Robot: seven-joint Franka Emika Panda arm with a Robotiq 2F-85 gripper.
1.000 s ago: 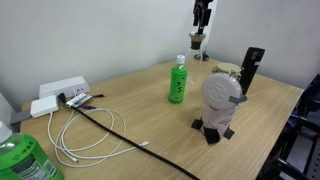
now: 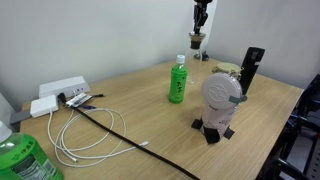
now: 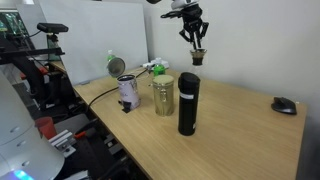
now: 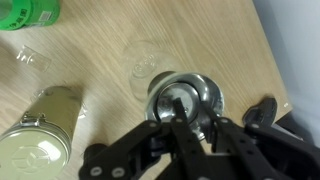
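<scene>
A metal cup (image 4: 180,98) with a shiny inside hangs in the air under my gripper (image 3: 197,47), its rim at the fingers. In the first exterior view the same cup (image 2: 196,42) is seen below the arm near the back wall, raised off the table. My gripper is part open at the cup's mouth; the fingers are dark and partly blurred in the wrist view. On the table beside the cup, in the wrist view, stands a clear, see-through cup or glass (image 4: 143,58).
A green bottle (image 2: 178,80), a gold-coloured canister (image 3: 162,95), a tall black cylinder (image 3: 188,105) and a pinkish-white canister (image 2: 218,105) stand nearby. A dark mouse-like object (image 3: 285,105) lies at the right. White cables (image 2: 80,135) cover the left. The table's front right is clear.
</scene>
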